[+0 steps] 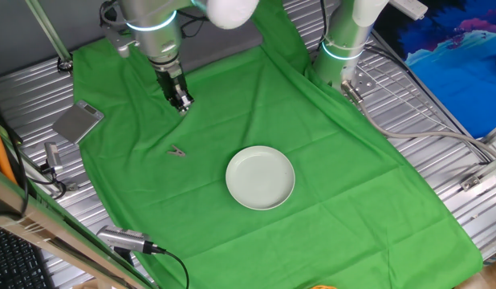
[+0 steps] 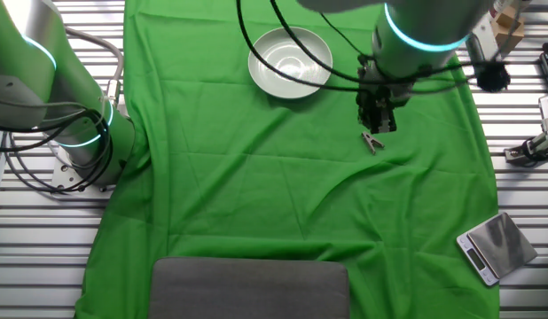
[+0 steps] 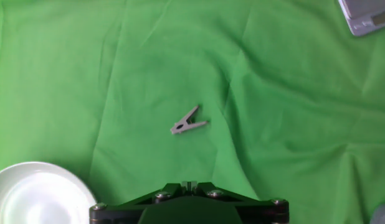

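Observation:
A small grey clothespin (image 3: pixel 187 122) lies flat on the green cloth, its two legs spread in a V. Both exterior views show the clothespin (image 1: pixel 176 151) (image 2: pixel 371 143) too. A white round plate (image 1: pixel 261 178) rests on the cloth to one side of it; in the wrist view only part of the plate (image 3: pixel 40 193) shows, at the lower left. My gripper (image 1: pixel 184 104) hangs above the cloth, apart from the clothespin. At the bottom of the wrist view the gripper's (image 3: pixel 189 186) fingertips meet, with nothing seen between them.
A small silver scale (image 1: pixel 78 122) sits at the cloth's edge, well away from the plate. The green cloth (image 1: pixel 336 160) has folds but is otherwise largely clear. A dark grey pad (image 2: pixel 249 288) lies near the arm's base. Cables hang around the arm.

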